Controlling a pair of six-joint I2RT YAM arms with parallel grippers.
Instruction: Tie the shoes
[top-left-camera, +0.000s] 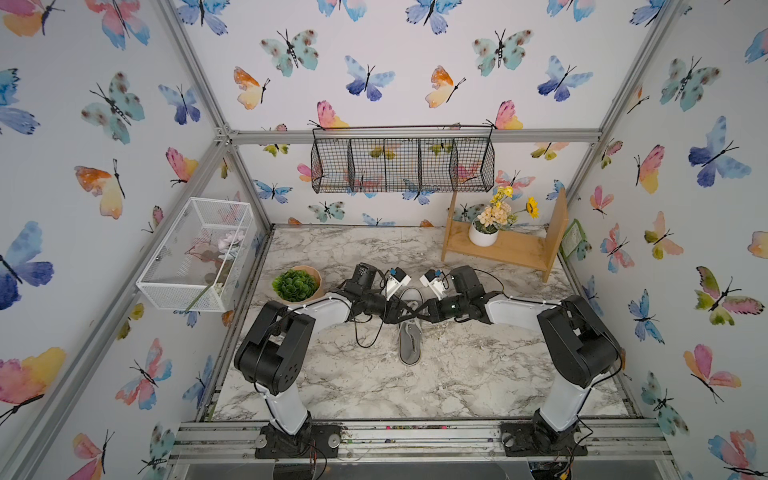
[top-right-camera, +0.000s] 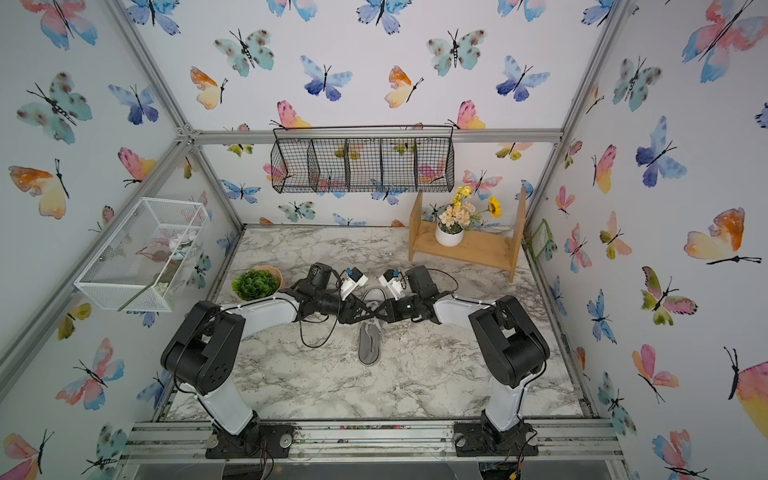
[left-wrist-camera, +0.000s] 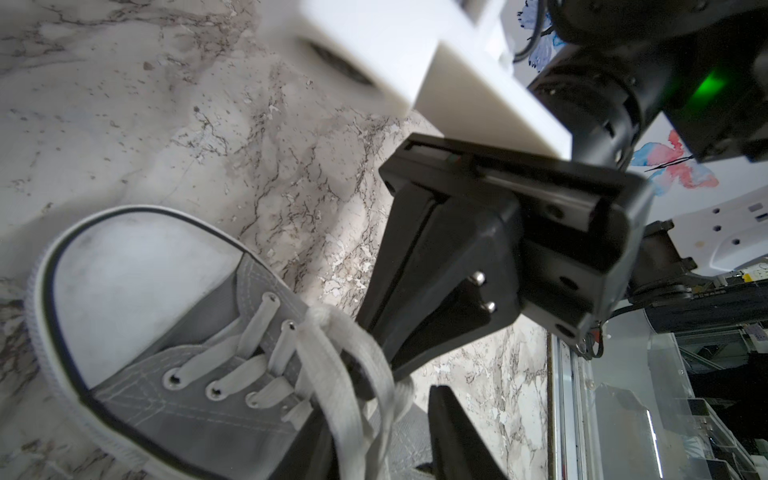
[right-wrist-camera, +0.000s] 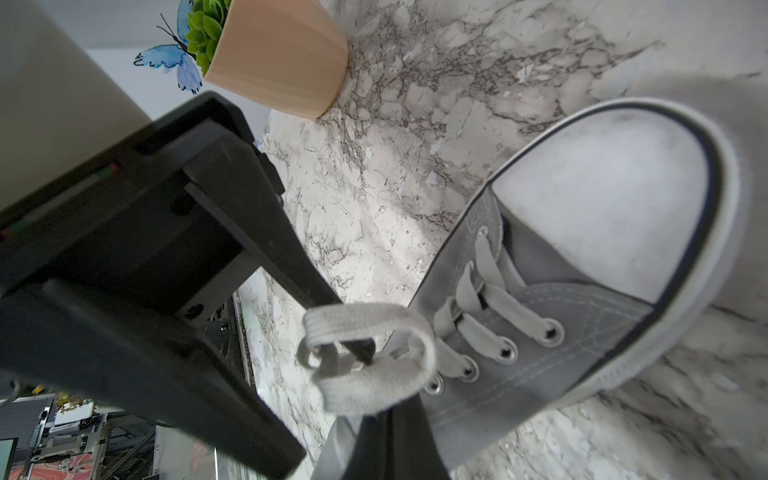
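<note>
A grey canvas shoe (top-left-camera: 409, 349) with a white toe cap lies on the table, toe toward the back wall. White lace (left-wrist-camera: 340, 384) rises over its upper in a loop. My left gripper is open above the shoe, with strands of lace passing between its fingers. In the right wrist view, the lace loop (right-wrist-camera: 372, 392) curls around the tip of one left finger (right-wrist-camera: 280, 232). My right gripper is shut, its tips right at that loop. Whether lace is pinched there is hidden.
A potted green plant (top-left-camera: 294, 285) stands behind the left arm's forearm. At the back right is a wooden shelf (top-left-camera: 504, 246) with a flower pot (top-left-camera: 483, 233). Bare marble tabletop (top-left-camera: 480, 376) surrounds the shoe's heel.
</note>
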